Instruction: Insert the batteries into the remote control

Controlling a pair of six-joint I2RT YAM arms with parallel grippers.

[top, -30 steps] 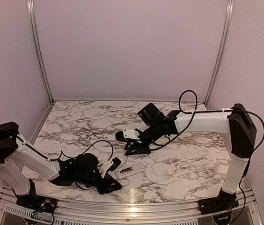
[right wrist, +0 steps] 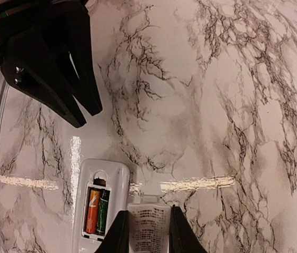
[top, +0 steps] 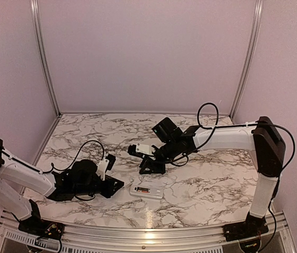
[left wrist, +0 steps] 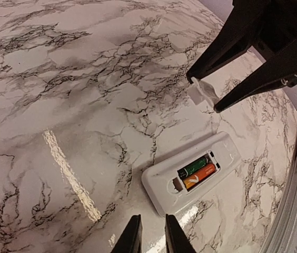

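Observation:
The white remote [top: 146,193] lies on the marble table with its compartment up, a green battery [left wrist: 191,166] and an orange battery [left wrist: 199,176] side by side in it. My right gripper is shut on the white battery cover, above the table beside the remote; the left wrist view shows the cover [left wrist: 204,92] between its fingertips. My left gripper is left of the remote, its fingertips slightly apart at the bottom of its wrist view, with nothing visible between them; whether it is shut is hard to tell.
The marble table [top: 96,137] is clear at the back and right. A metal rail [top: 190,232] runs along the front edge, and pale walls enclose the sides and back.
My left gripper has moved back and to the left, away from the remote, and the remote lies less slanted. The right gripper has shifted slightly.

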